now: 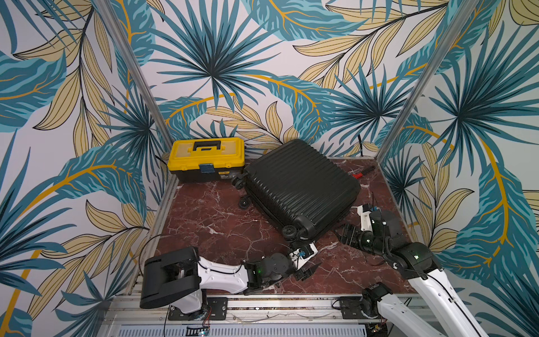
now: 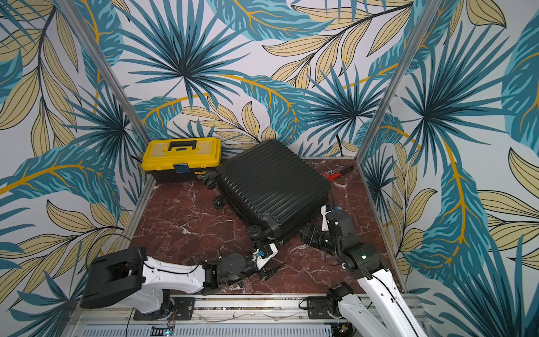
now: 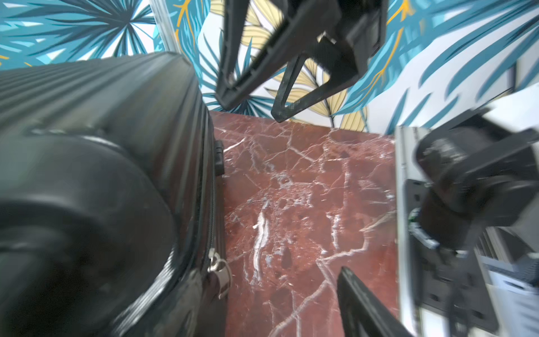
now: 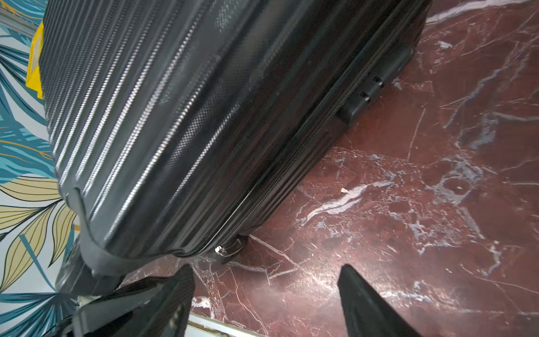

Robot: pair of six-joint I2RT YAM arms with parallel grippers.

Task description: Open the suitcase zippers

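The black ribbed suitcase (image 1: 300, 182) lies on the marble table (image 1: 202, 219), turned diagonally. My left gripper (image 1: 308, 264) is at its front corner with a wheel; in the left wrist view its blurred fingers stand apart beside a metal zipper pull (image 3: 223, 274) on the side seam. My right gripper (image 1: 342, 233) is open just off the suitcase's right side, with nothing between its fingers. In the right wrist view the zipper (image 4: 289, 168) runs along that side past a lock (image 4: 373, 87), with a pull near the corner.
A yellow toolbox (image 2: 180, 150) stands at the back left. A red tool (image 2: 334, 175) lies at the back right. The table's left part is clear; the aluminium front edge runs below both arms.
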